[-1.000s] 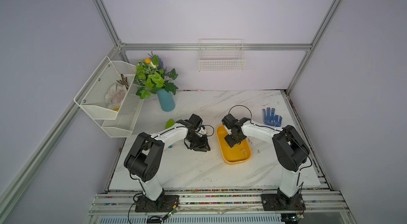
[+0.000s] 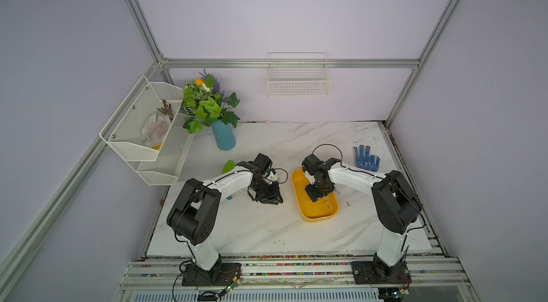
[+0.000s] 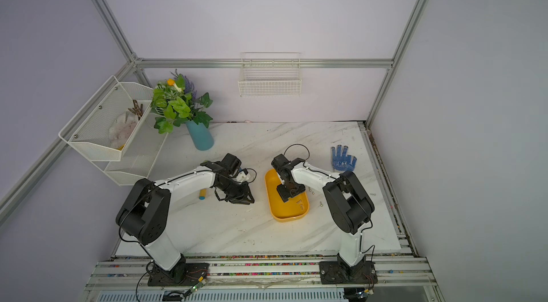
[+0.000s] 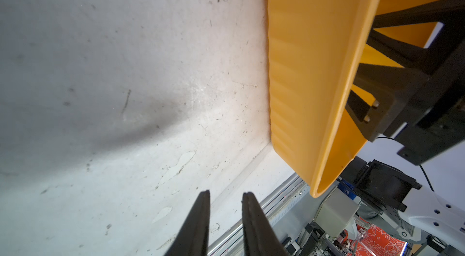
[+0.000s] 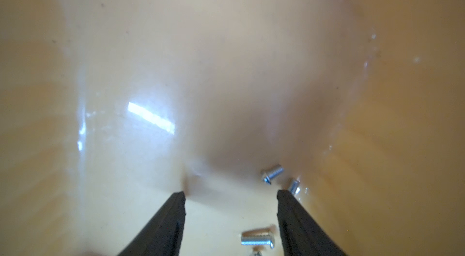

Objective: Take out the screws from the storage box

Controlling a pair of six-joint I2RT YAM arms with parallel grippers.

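Note:
The orange storage box stands on the marble table. My right gripper is low inside it, fingers apart and empty. In the right wrist view small silver screws lie on the box floor: one just above the fingertips, another by the right finger, a longer one between the fingers, and part of one at the bottom edge. My left gripper is outside the box's left wall, over bare table, part open with nothing visible between its fingers.
A few screws lie on the table right of the box. A blue glove lies at back right. A vase with plants and a white wire rack stand at left. The front and back middle of the table are clear.
The right arm has shifted slightly right and toward the front within the box. The left arm looks unchanged in the top left view.

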